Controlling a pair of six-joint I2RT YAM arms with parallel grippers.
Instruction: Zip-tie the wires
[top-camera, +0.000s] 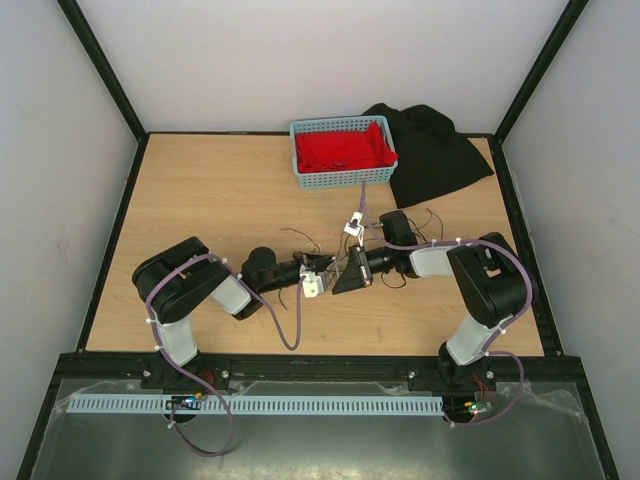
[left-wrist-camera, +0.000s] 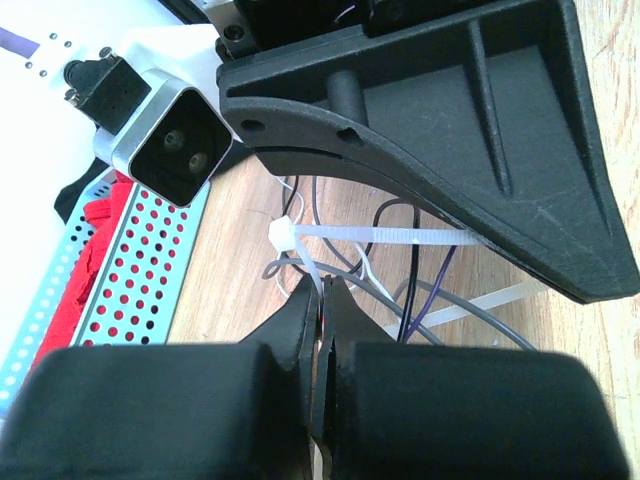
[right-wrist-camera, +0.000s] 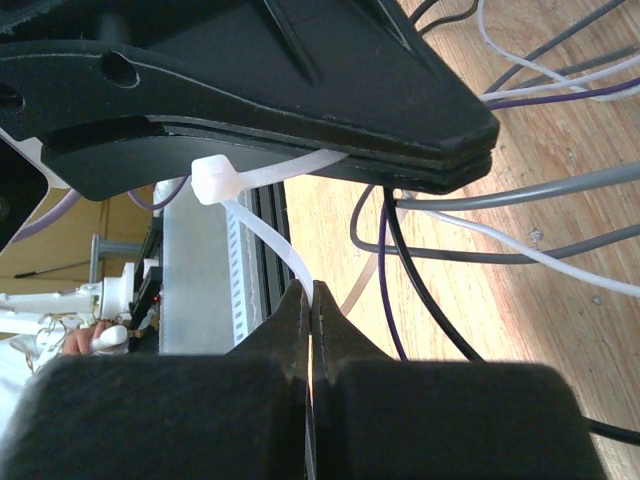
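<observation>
A white zip tie (left-wrist-camera: 390, 235) reaches between my two grippers, its square head (right-wrist-camera: 214, 180) hanging free just off the fingertips. My left gripper is shut on a thin part of the tie below the head. Likewise, my right gripper is shut on a strip of it. Black, grey, purple and white wires (right-wrist-camera: 400, 240) pass close by the tie. Under them in the left wrist view runs another stretch of white strap (left-wrist-camera: 490, 300). How the loop closes around the wires is partly hidden behind the grippers.
Behind the arms stands a blue basket (top-camera: 330, 180) with red cloth (top-camera: 345, 150) in it. A black cloth (top-camera: 430, 160) lies to its right. Bare table (top-camera: 200, 180) is free at the left, while the two grippers nearly touch at the middle.
</observation>
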